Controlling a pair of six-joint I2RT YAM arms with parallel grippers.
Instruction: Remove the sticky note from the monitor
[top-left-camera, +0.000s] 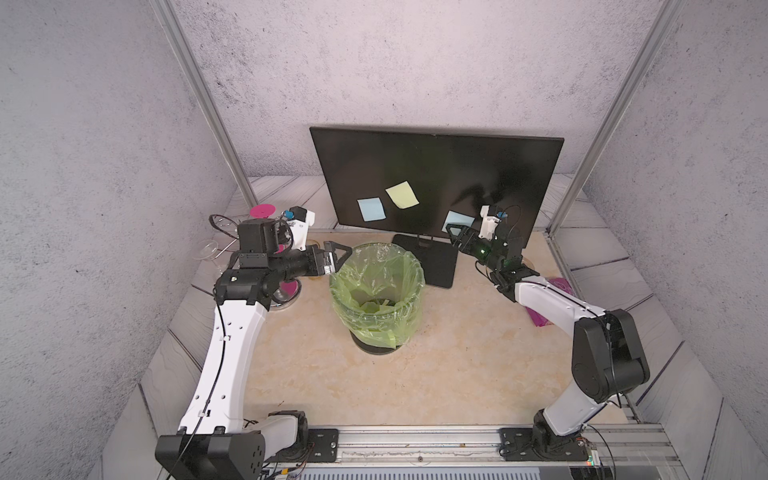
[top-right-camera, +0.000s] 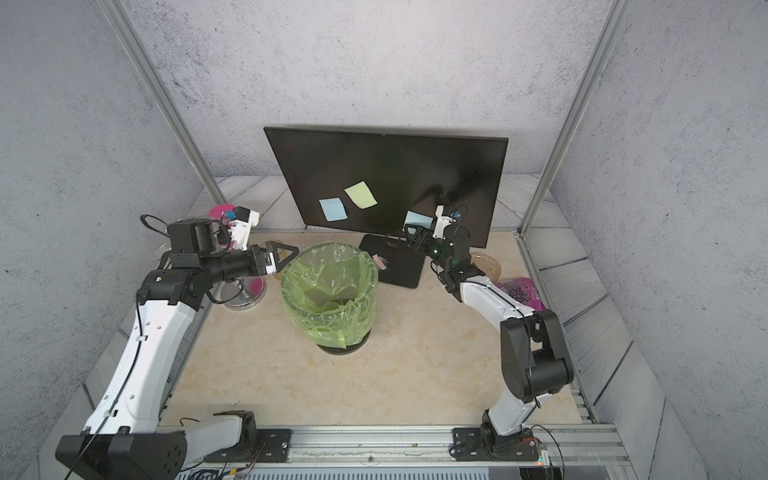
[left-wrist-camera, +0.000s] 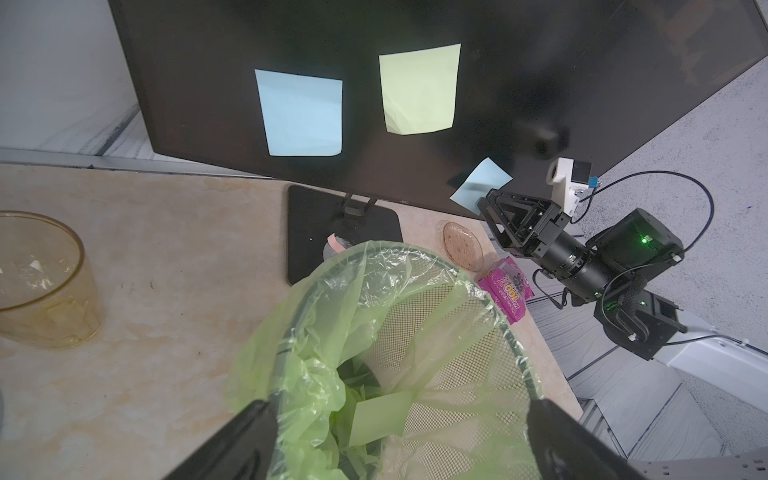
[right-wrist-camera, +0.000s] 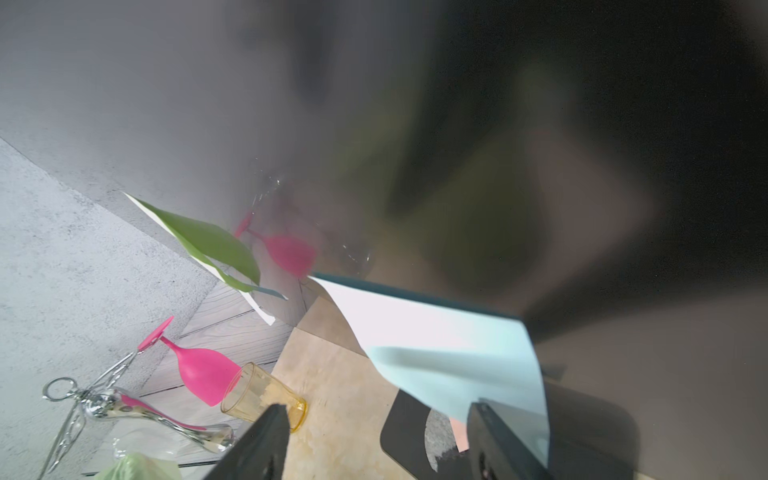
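On the black monitor (top-left-camera: 496, 160) are a pale blue note (top-left-camera: 371, 209) at left, a yellow note (top-left-camera: 401, 195) beside it and another blue note (top-left-camera: 458, 219) near the lower edge. My right gripper is at this last note with its fingers parted. One of its fingers (right-wrist-camera: 500, 452) overlaps the note's bottom part in the right wrist view; whether they touch, I cannot tell. The note's lower part bends away from the screen. My left gripper stands open at the rim of the green-lined bin (top-left-camera: 376, 324), empty.
Paper scraps (left-wrist-camera: 382, 417) lie in the bin. The monitor's base (top-left-camera: 436, 264) is behind the bin. An amber glass (left-wrist-camera: 48, 296) and a rack with pink glasses (right-wrist-camera: 204, 372) are at left; a pink packet (top-right-camera: 521, 293) lies at right. The front tabletop is bare.
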